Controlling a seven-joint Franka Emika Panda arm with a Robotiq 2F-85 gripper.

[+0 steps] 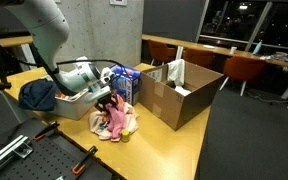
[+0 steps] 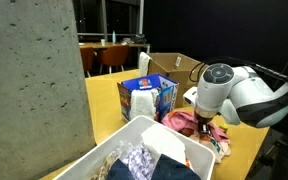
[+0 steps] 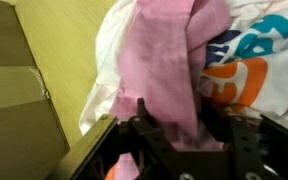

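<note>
A loose pile of cloth lies on the table, with a pink cloth on top and white cloth with orange and teal prints beside it. My gripper is down at the pile's upper left side in exterior view 1. In the wrist view, a fold of the pink cloth runs in between the dark, blurred fingers. Whether they press on it cannot be told. Exterior view 2 shows the arm's white wrist above the pile, its fingertips mostly hidden.
A white bin of mixed cloths stands beside the arm, close to a blue box. An open cardboard box with white cloth over its edge is behind. A small yellow object lies near the pile. Table to the right is clear.
</note>
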